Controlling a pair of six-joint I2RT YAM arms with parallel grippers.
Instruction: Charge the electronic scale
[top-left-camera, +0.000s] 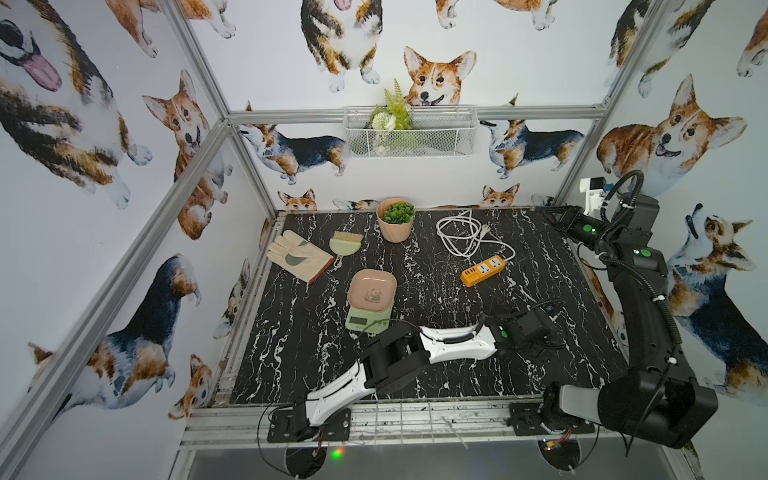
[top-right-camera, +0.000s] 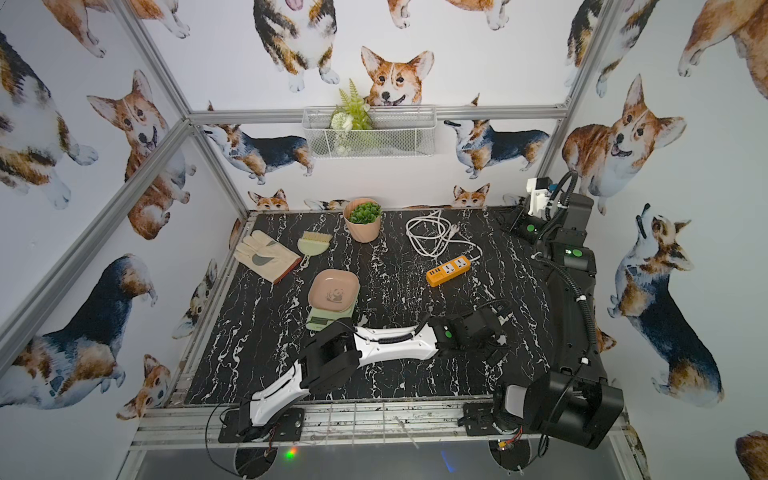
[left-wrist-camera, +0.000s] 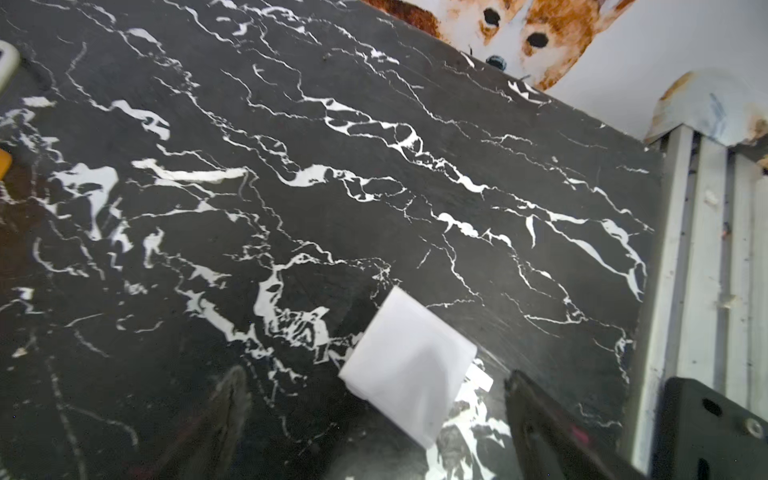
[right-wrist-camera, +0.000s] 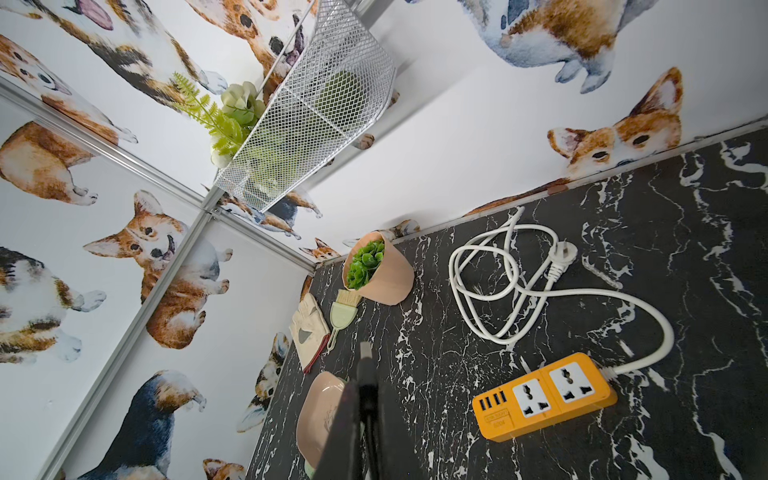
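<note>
Beneath my open left gripper a small white block (left-wrist-camera: 412, 364), maybe a charger, lies on the black table, between the blurred fingers in the left wrist view and apparently untouched. The pale green electronic scale (top-left-camera: 369, 320) lies left of centre, a pink tray (top-left-camera: 373, 289) covering its far part. An orange power strip (right-wrist-camera: 545, 397) rests right of centre, its sockets up and empty. High at the right edge, my right gripper (top-left-camera: 553, 217) is shut. A narrow grey tip shows at its fingertips (right-wrist-camera: 367, 388); whether that is something thin I cannot tell.
The strip's white cord (right-wrist-camera: 500, 320) lies coiled behind it. Along the back and left stand a plant pot (top-left-camera: 394, 226), a small brush (top-left-camera: 345, 243) and a glove (top-left-camera: 298, 257). My left arm (top-left-camera: 456, 344) stretches across the table's front; the middle is clear.
</note>
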